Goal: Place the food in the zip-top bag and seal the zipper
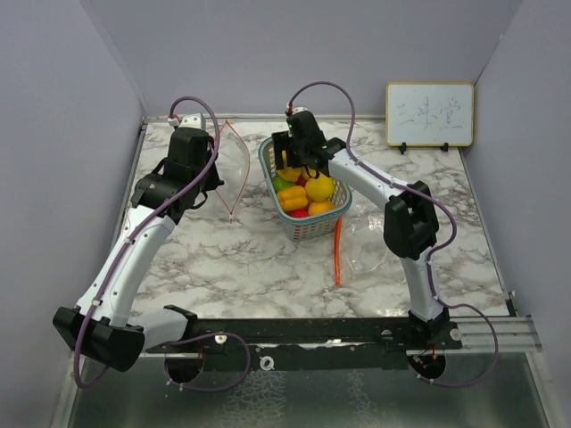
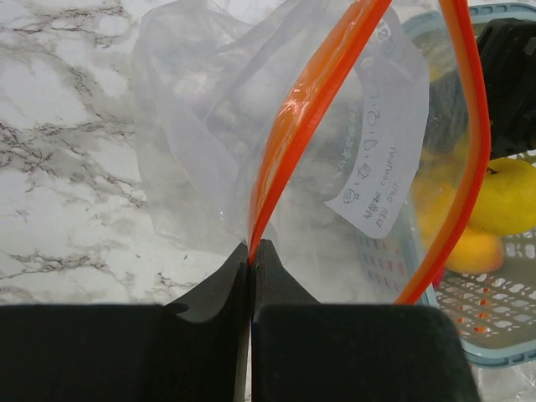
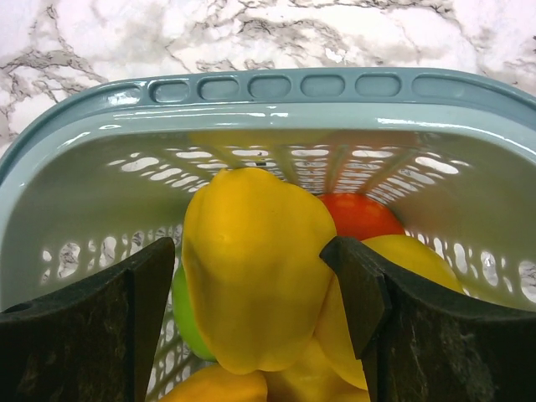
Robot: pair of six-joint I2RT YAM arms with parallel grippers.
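Note:
My left gripper is shut on the orange zipper edge of a clear zip top bag (image 2: pixel 201 167). The bag's orange-lined mouth hangs spread open beyond the fingertips, left of the basket. Inside the basket, my right gripper stands open, one finger on each side of a yellow pepper (image 3: pixel 255 260); the right finger appears close to or touching its side. Around that pepper lie a red item (image 3: pixel 362 215), a green one (image 3: pixel 191 322) and more yellow food, among them a round yellow piece (image 1: pixel 319 187) and a second yellow pepper (image 1: pixel 292 198).
The blue-grey basket (image 1: pixel 312 230) stands mid-table with perforated walls and a raised rim. Another clear bag with an orange zipper (image 1: pixel 337 254) lies flat to its right. A small whiteboard (image 1: pixel 430 114) is at the back right. The front-left marble is bare.

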